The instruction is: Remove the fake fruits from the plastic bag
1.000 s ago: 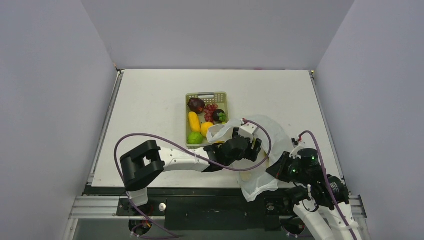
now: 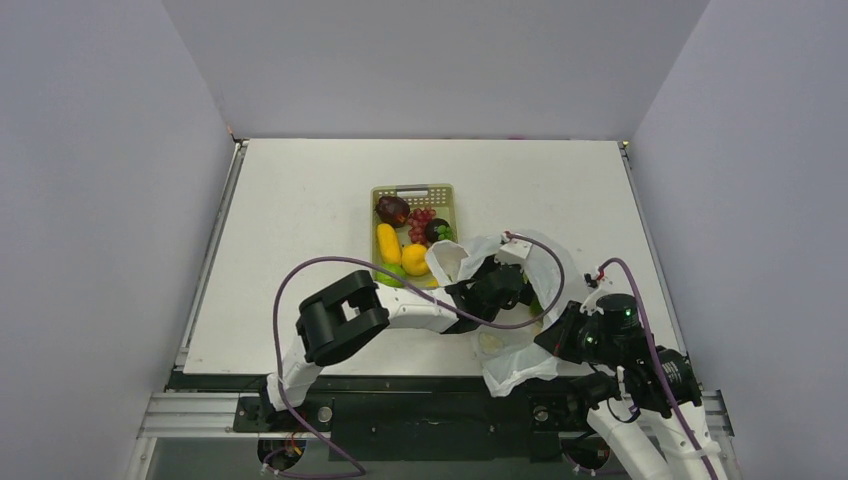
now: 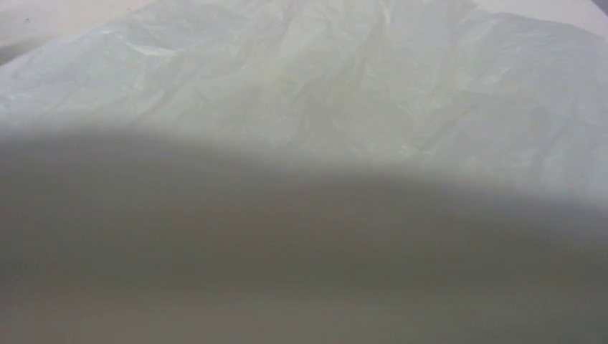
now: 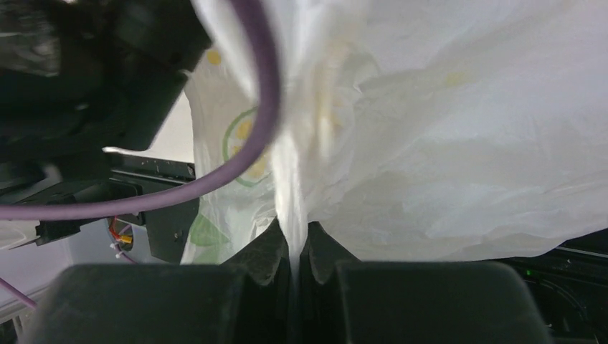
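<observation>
The white plastic bag (image 2: 515,370) lies crumpled at the right front of the table, its thin film filling the upper left wrist view. My left gripper (image 2: 532,294) reaches in among its folds, fingers open; a blurred grey shape hides the fingers in the left wrist view. Something green, perhaps a fruit (image 2: 537,306), shows beside it in the bag. At the bag's right front side, my right gripper is shut on a gathered strip of the plastic. Eggplant (image 2: 392,210), corn (image 2: 389,243), grapes (image 2: 421,226) and an orange fruit (image 2: 415,260) rest in the basket.
The green basket (image 2: 375,212) stands left of the bag, with my left arm (image 2: 412,311) crossing just in front of it. Purple cables (image 2: 330,259) loop over both arms. The table's left and back areas are bare.
My left arm has moved right, carrying the gripper farther right into the bag. It now covers part of the basket's front end. The right gripper has stayed nearly still.
</observation>
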